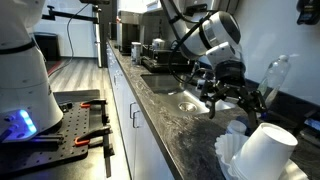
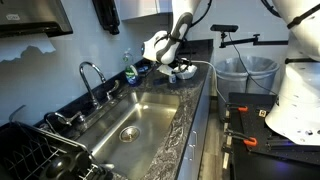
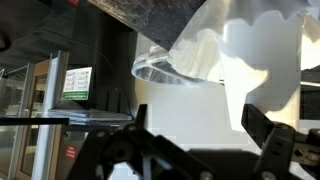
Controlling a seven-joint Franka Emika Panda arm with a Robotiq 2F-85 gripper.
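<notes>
My open gripper [image 1: 234,107] hangs above the counter, just behind the cups in exterior view 1. Nothing shows between its fingers in the wrist view. A small clear cup [image 1: 237,127] stands by the edge of a white fluted plate or tray [image 1: 226,152]. On that plate is a large white cup [image 1: 263,153], wider at its lower end. The wrist view shows the clear cup [image 3: 160,68] ahead of the left finger [image 3: 140,117] and a large white object [image 3: 258,70] ahead of the right one. No contact is visible.
A clear bottle with a blue lower part [image 1: 270,82] stands at the wall behind the gripper. The sink [image 2: 132,132] opens in the counter farther along. Dark counter [image 1: 185,133] lies bare to the left of the plate.
</notes>
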